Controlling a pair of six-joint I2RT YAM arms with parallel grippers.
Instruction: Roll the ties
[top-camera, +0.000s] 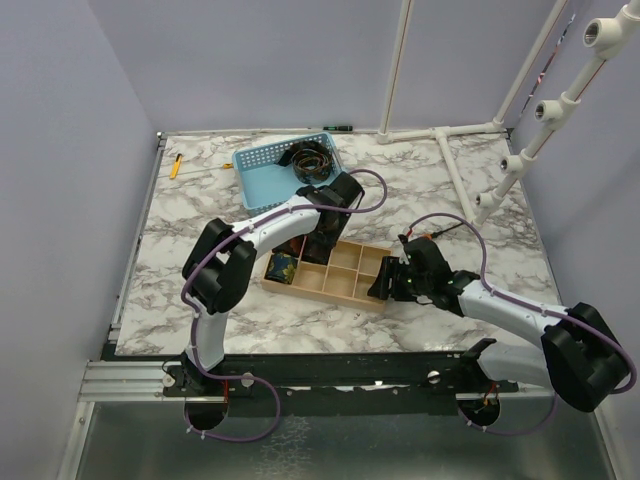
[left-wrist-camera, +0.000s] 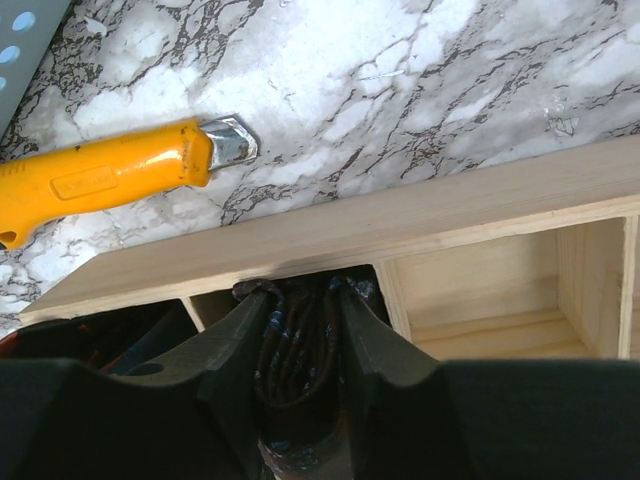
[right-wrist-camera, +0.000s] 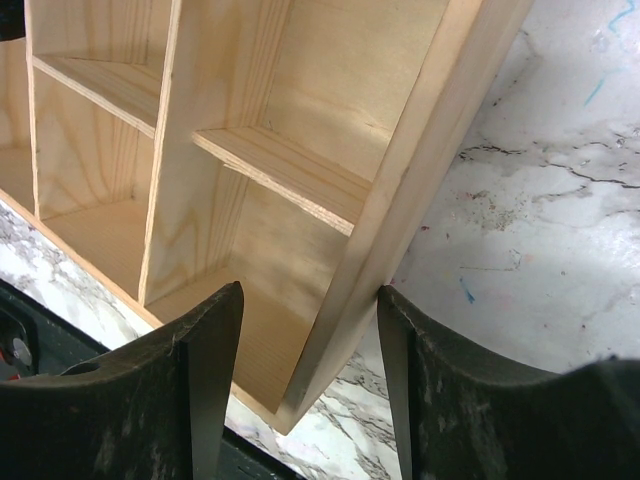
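Note:
A wooden divided box (top-camera: 325, 292) lies on the table, with rolled ties in its left compartments. One is dark green patterned (top-camera: 281, 268); a dark tie (top-camera: 315, 252) is in the compartment beside it. My left gripper reaches down into a back-row compartment, its fingers on either side of a glossy dark tie (left-wrist-camera: 300, 350) with folds standing up; whether they grip it is unclear. At the box's right end, my right gripper stands open, one finger on each side of the end wall (right-wrist-camera: 375, 250), no tie between them.
Behind the box stands a blue basket (top-camera: 258, 172) holding dark coiled belts or ties (top-camera: 310, 160). A yellow cutter (left-wrist-camera: 100, 175) lies on the marble table left of the basket. The box's right-hand compartments (top-camera: 345, 255) are empty. Bare table lies to the left.

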